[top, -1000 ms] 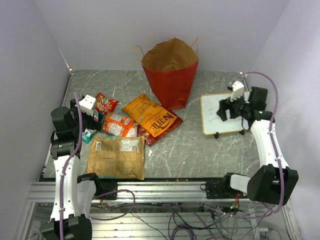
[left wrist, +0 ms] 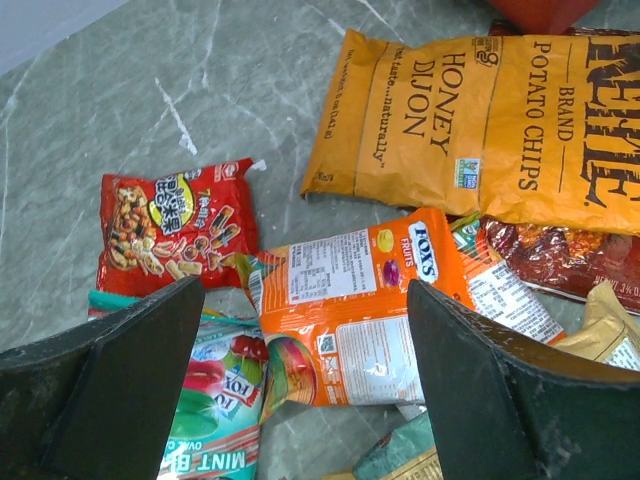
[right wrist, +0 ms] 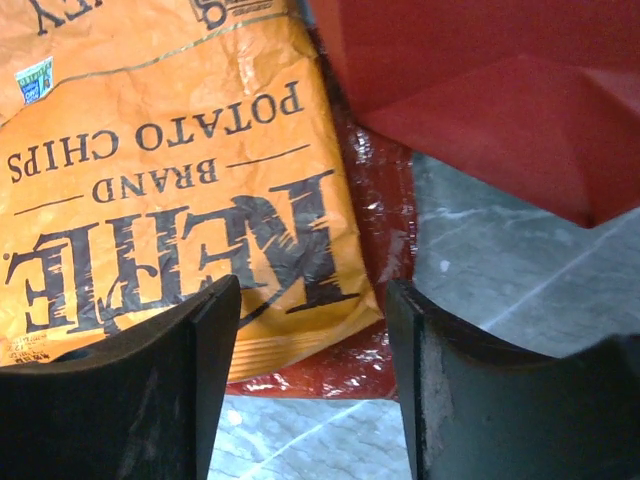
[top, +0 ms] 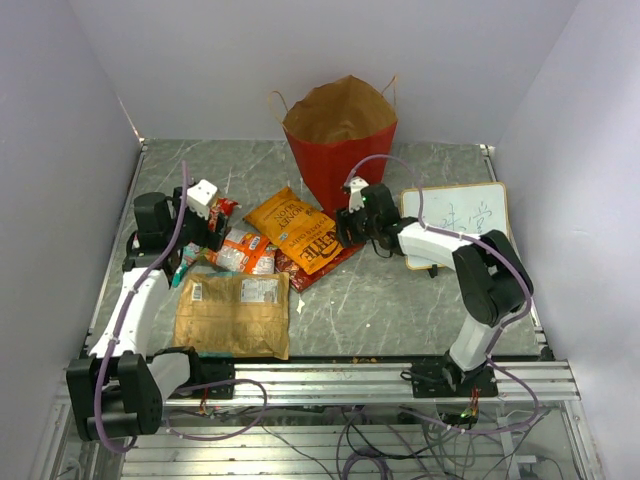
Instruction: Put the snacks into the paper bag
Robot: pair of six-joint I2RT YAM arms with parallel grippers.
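Note:
The red paper bag (top: 335,165) stands upright at the back, its brown mouth open. In front of it an orange potato chip bag (top: 298,232) lies across a dark red packet (top: 330,265). My right gripper is part open at the chip bag's lower right corner, which lies between its fingers; no firm grip shows. On the left my left gripper hangs open above the snacks. Beneath it lie an orange-and-white fruit packet (left wrist: 350,305), a small red snack packet (left wrist: 178,225) and a teal mint packet (left wrist: 220,395).
A large brown package (top: 232,315) lies at the front left, with something teal under its front edge. To the right stands a whiteboard (top: 465,210) with writing on it. The middle right and front right of the table are clear.
My right arm has swung left from over the whiteboard to the chip bag's right end, and its fingers have narrowed. The left gripper has shifted a little right. The snacks lie as before.

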